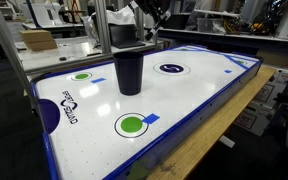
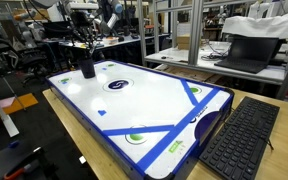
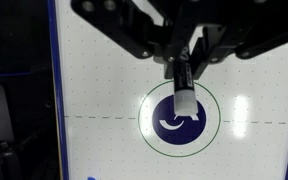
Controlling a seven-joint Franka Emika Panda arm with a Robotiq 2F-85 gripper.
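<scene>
A dark cup (image 1: 129, 75) stands upright on the white air-hockey-style board (image 1: 199, 90). In the wrist view my gripper is shut on a slim marker-like object (image 3: 184, 90), dark along its body and white at the lower end. The object hangs above the dark blue centre circle (image 3: 179, 122) of the board as seen from the wrist. In the second exterior view the cup (image 2: 88, 68) is at the far end of the board, near the arm. The exterior views show the fingers too small to make out.
A black keyboard (image 2: 241, 137) lies on the wooden table beside the board, and a laptop on the white bench behind. Blue tape lines (image 2: 139, 130) cross the board's surface. Most of the board around the cup is clear.
</scene>
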